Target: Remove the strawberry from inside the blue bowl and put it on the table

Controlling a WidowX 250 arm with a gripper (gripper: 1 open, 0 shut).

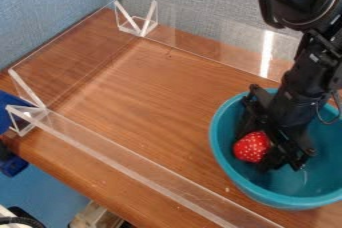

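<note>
Inside the blue bowl (pixel 229 161), the red strawberry (pixel 251 147) with pale specks shows toward the left side. My black gripper (pixel 267 149) reaches down into the bowl from the upper right, its dark fingers right against the strawberry and covering its right part. Whether the fingers are closed around it is hidden by the dark parts and the small size.
The bowl stands at the right of the wooden table, cut off by the frame edge. Clear panels with white corner brackets (pixel 136 19) border the table. Its middle and left are bare.
</note>
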